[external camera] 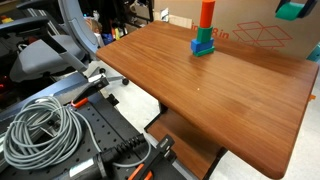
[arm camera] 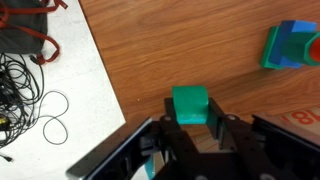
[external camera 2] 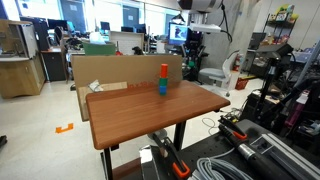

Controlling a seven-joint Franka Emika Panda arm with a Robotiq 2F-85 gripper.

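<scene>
In the wrist view a green block (arm camera: 190,104) sits between the fingertips of my gripper, which is shut on it. The same green block (external camera: 291,11) shows at the top right corner of exterior view 1, held up above the table. A stack stands upright near the table's back edge: a tall red piece (external camera: 207,15) on top, a green piece (external camera: 204,34) under it, then a blue block and a flat green piece (external camera: 202,47) at the bottom. At the right of the wrist view, part of that stack's blue block (arm camera: 299,27) is seen from above, apart from the held block.
The brown wooden table (external camera: 225,100) is otherwise bare, with wide free room in front of the stack. A cardboard panel (external camera 2: 122,72) stands behind it. Coiled grey cable (external camera: 42,135) and black rails lie beside the table.
</scene>
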